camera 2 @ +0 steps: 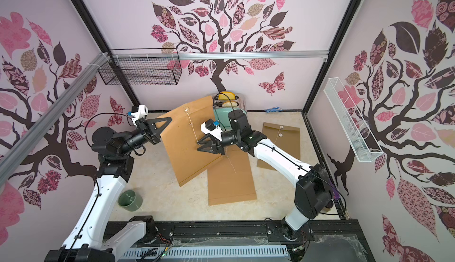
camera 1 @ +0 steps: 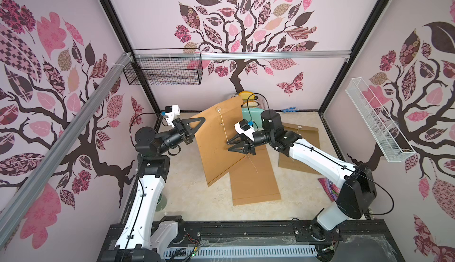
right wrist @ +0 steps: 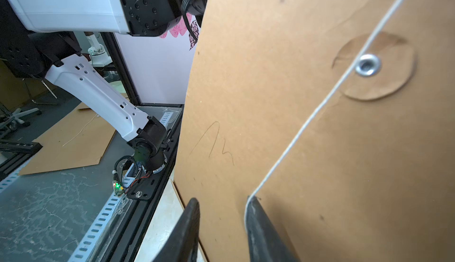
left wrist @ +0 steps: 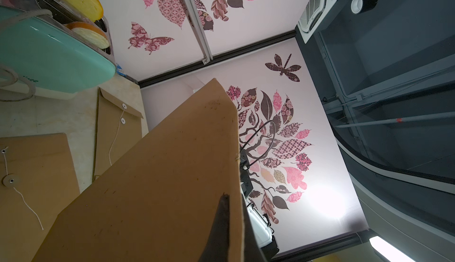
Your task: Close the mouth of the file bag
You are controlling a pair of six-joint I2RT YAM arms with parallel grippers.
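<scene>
A brown file bag [camera 1: 213,153] is held up, tilted, over the table's middle, with a white string [right wrist: 303,129] running down from its button [right wrist: 368,65]. My left gripper [camera 1: 199,122] is shut on the bag's upper left edge, which fills much of the left wrist view. My right gripper is part open at the bag's face, and the string runs down over one finger [right wrist: 260,228]; whether it is pinched cannot be seen, though the fingertips stand apart.
More file bags lie on the table, one beneath [camera 1: 256,186] and one at right [camera 1: 308,167]. A mint toaster [left wrist: 56,58] stands at the back, a green cup [camera 2: 130,200] at the front left. Wire baskets hang on the walls.
</scene>
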